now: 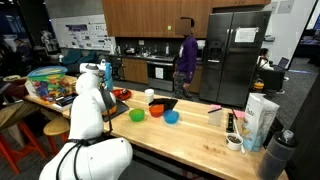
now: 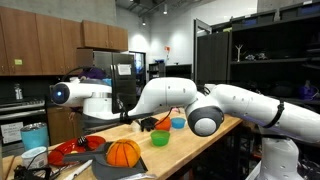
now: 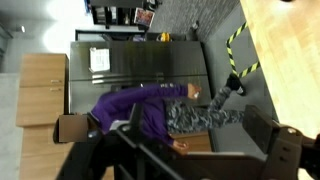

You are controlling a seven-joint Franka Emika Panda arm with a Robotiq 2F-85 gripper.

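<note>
In the wrist view my gripper stands open with nothing between its dark fingers. That view looks sideways across the room, not down at an object. At the left end of the counter, my arm [image 1: 92, 95] is raised in exterior view 1; the fingertips are too small there to make out. On the wooden counter [image 1: 200, 138] sit a green bowl [image 1: 137, 115], an orange-red bowl [image 1: 156, 111] and a blue bowl [image 1: 172, 117], all apart from the gripper. Behind them is a black object [image 1: 162, 102].
A person in purple [image 1: 186, 55] is beyond the counter. A bottle [image 1: 229, 124], a white bag [image 1: 260, 120] and a dark canister [image 1: 277, 155] stand at the counter's right. An orange ball [image 2: 124, 153] and a pot [image 2: 34, 136] are near the arm. The counter's middle right is mostly clear.
</note>
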